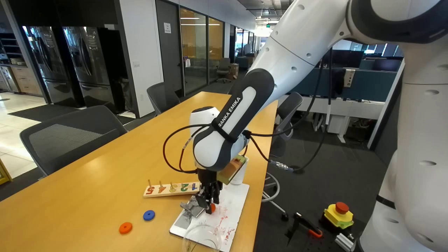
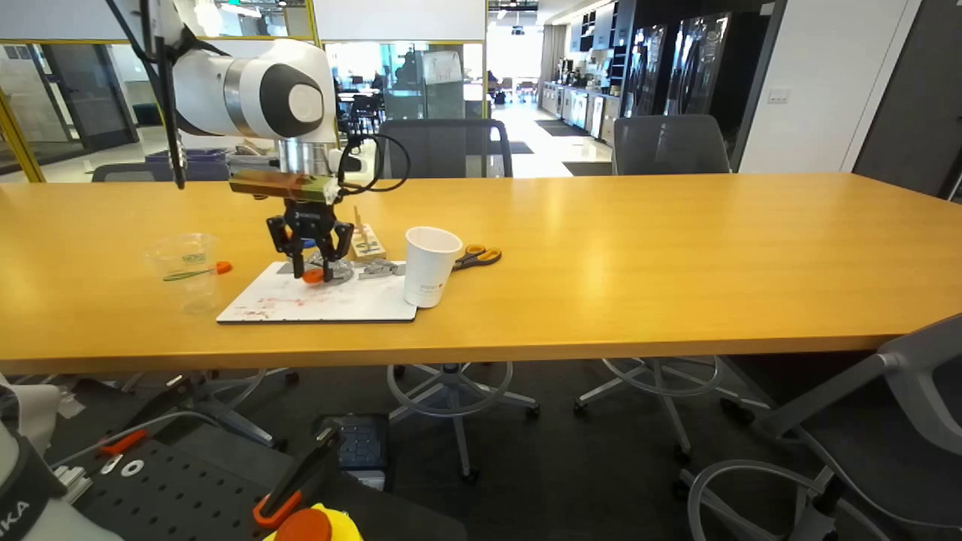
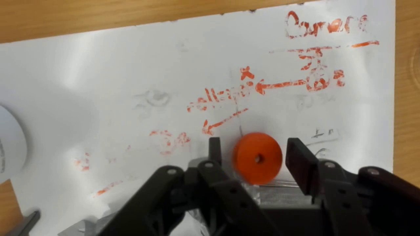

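Observation:
An orange disc (image 3: 258, 158) with a small centre hole shows on the whiteboard (image 3: 110, 90), beside the silver clip part. Around it stand the black fingers of my gripper, part open, one on each side. In the wrist view a gap shows between the disc and each finger, wider on the left. Seen from exterior view 2, the gripper (image 2: 313, 269) points down at the board with the disc (image 2: 313, 276) low between its fingertips. From exterior view 1 the gripper (image 1: 208, 205) partly covers the disc (image 1: 212, 208).
A wooden number board with pegs (image 1: 172, 189) lies beside the whiteboard. Loose blue (image 1: 149, 215) and orange (image 1: 125, 228) discs lie on open table. A white cup (image 2: 431, 266) stands at the whiteboard's edge near scissors (image 2: 478, 258); a clear cup (image 2: 186, 270) is opposite.

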